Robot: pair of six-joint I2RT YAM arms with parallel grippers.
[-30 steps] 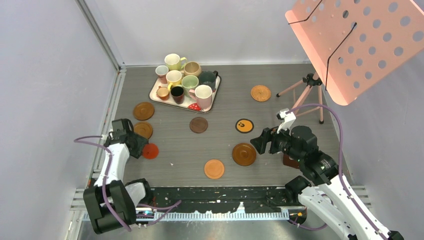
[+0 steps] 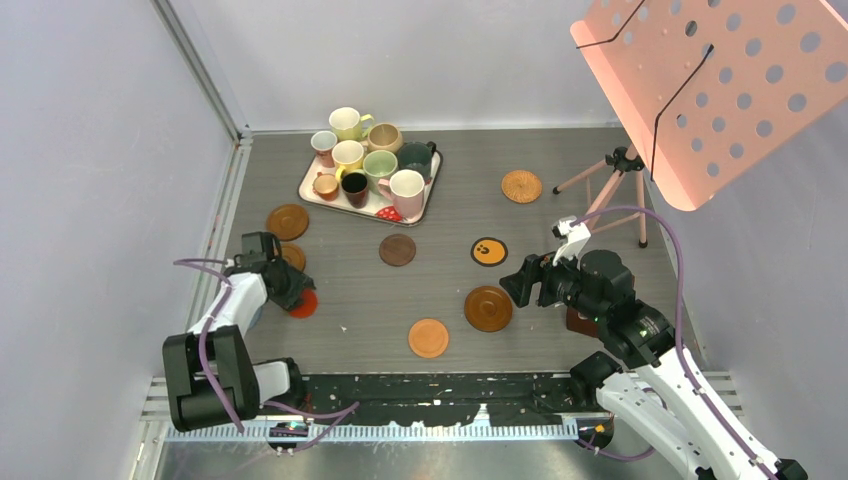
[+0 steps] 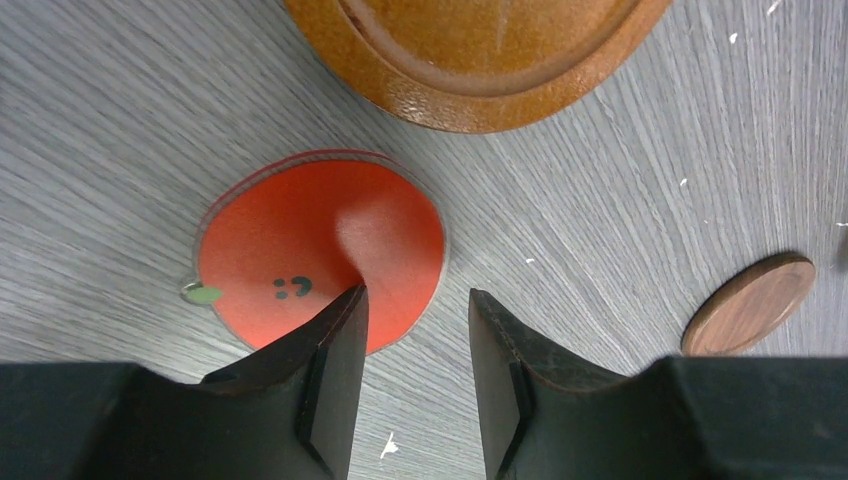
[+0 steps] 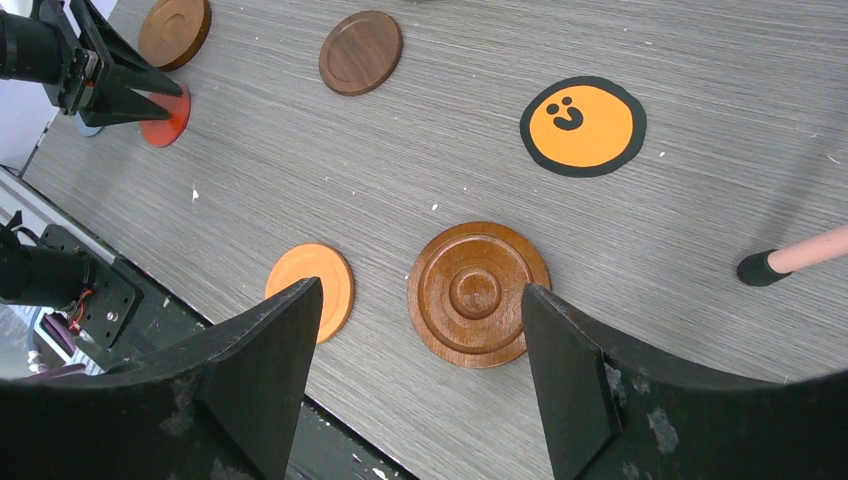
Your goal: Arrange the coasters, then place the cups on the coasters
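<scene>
A tray (image 2: 304, 193) at the back holds several cups and mugs, among them a pink mug (image 2: 408, 192). My left gripper (image 2: 303, 292) hangs low over a red coaster (image 2: 303, 308), its fingers part open with nothing between them; in the left wrist view the red coaster (image 3: 300, 230) lies just beyond the left fingertip. My right gripper (image 2: 515, 288) stands open and empty over the right of the table, near a large brown coaster (image 2: 488, 309).
Other coasters lie spread about: orange (image 2: 428, 338), dark brown (image 2: 396, 250), black-rimmed (image 2: 489, 251) and woven (image 2: 521, 186). A pink tripod (image 2: 640, 210) with a perforated panel (image 2: 720, 100) stands at the right. The centre is mostly bare.
My left arm has moved a little right and away from the front, its gripper now further over the red coaster. The right arm and the objects are unchanged.
</scene>
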